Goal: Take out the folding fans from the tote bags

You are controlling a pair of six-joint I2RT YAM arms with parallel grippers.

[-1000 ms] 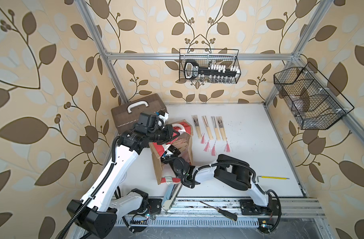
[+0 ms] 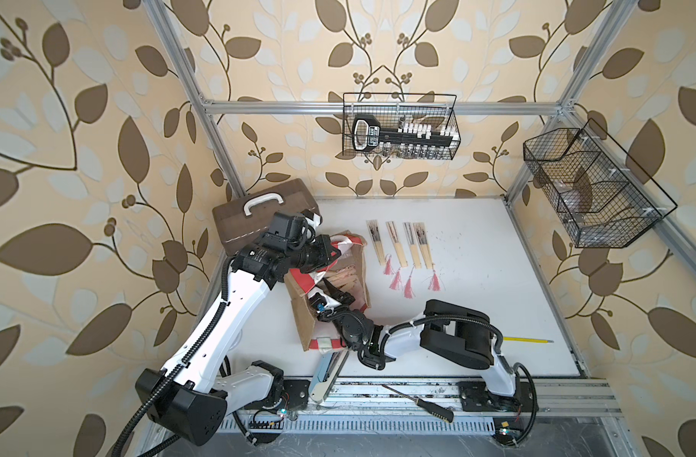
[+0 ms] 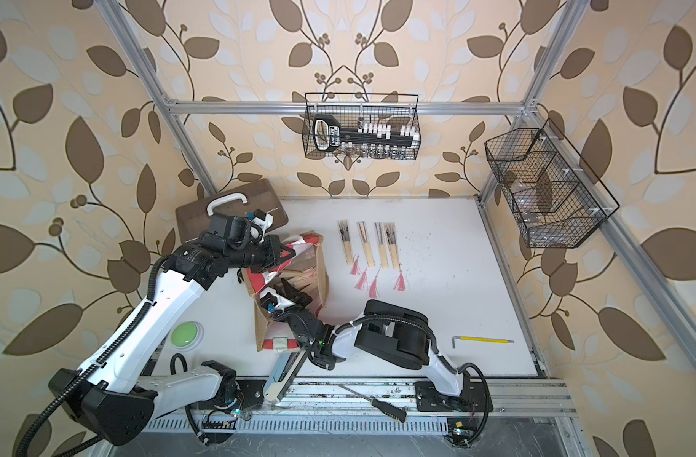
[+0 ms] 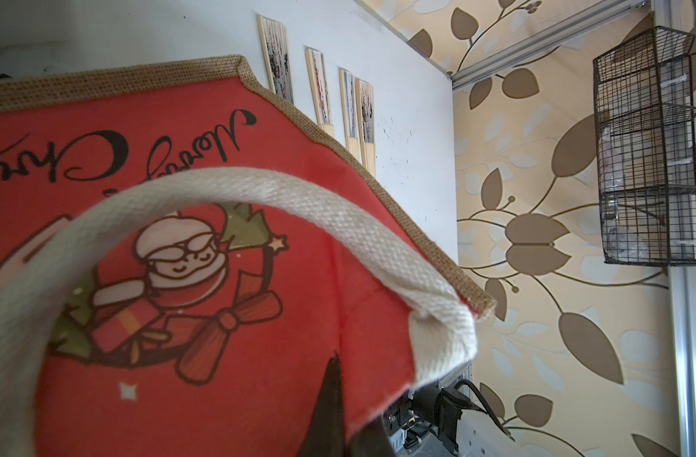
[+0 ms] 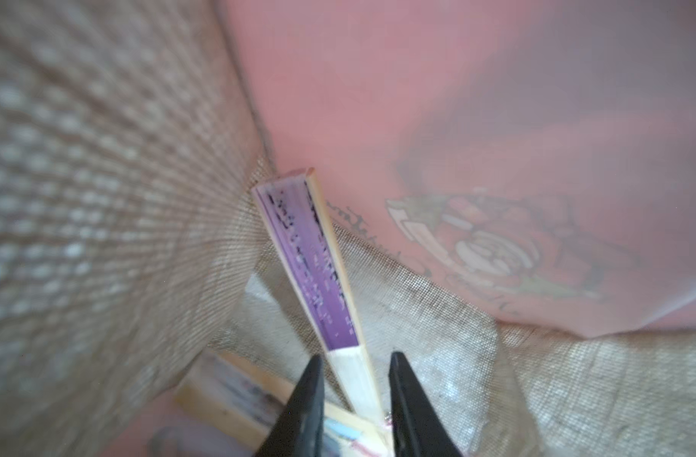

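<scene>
The red and burlap tote bag (image 2: 303,323) lies on its side on the table, its mouth partly spread. My left gripper is shut on a fold of the bag's red cloth, beside the white rope handle (image 4: 249,186). Inside the bag, my right gripper stands part open, its fingertips either side of the pale end of a purple folding fan (image 5: 306,259), with no grip on it showing. Another folding fan (image 5: 233,396) lies lower left in the bag, partly behind a finger. Several folding fans (image 2: 396,245) with pink tassels lie in a row on the table.
Behind the left arm stands a brown case (image 2: 237,221) with a white handle. A yellow pencil-like stick (image 2: 527,339) lies at the right, and a screwdriver (image 2: 431,409) on the front rail. The table's right half is mostly clear.
The right arm has shifted slightly right and forward, its gripper still in the bag. The left arm has moved a little right, and pale fans now show in the bag's mouth.
</scene>
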